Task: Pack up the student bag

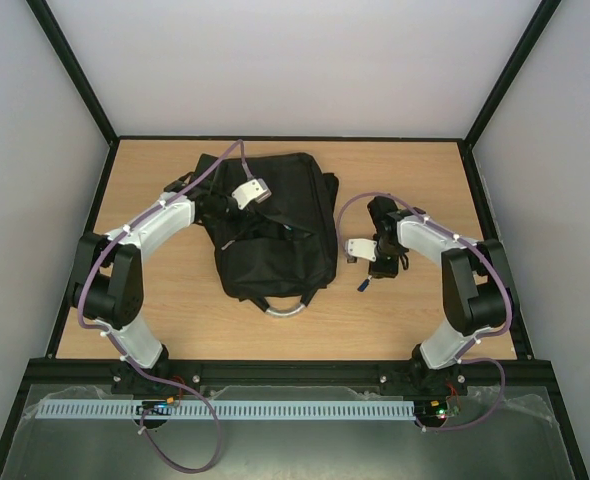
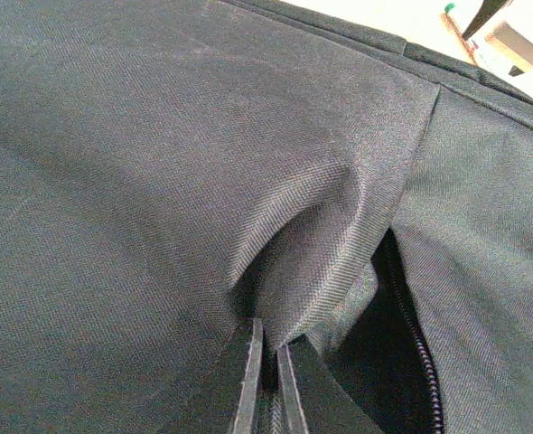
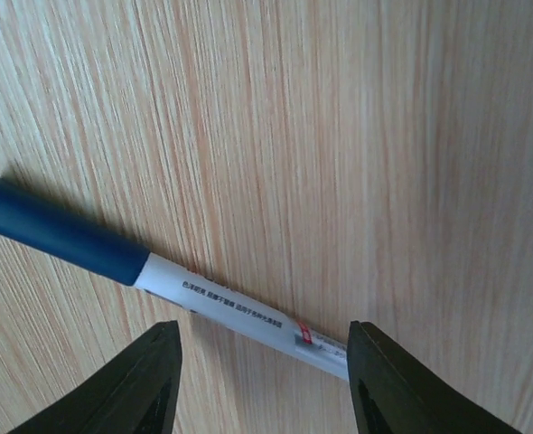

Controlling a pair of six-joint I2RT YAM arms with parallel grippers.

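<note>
A black bag (image 1: 275, 262) lies on the table left of centre, its pocket opening partly gaping. My left gripper is shut on a fold of the bag's fabric (image 2: 330, 262); a zipper edge runs beside the fold in the left wrist view. A marker with a dark blue cap and white barrel (image 3: 221, 303) lies on the table, slanting across the right wrist view. Over its barrel is my right gripper, its fingers apart on either side with nothing held. In the top view, only the marker's capped end (image 1: 363, 285) shows clearly.
The bag's handle (image 1: 285, 307) points toward the front. Bare wooden table (image 1: 415, 325) surrounds the marker, and a clear strip runs along the front. Dark frame bars and pale walls border the table.
</note>
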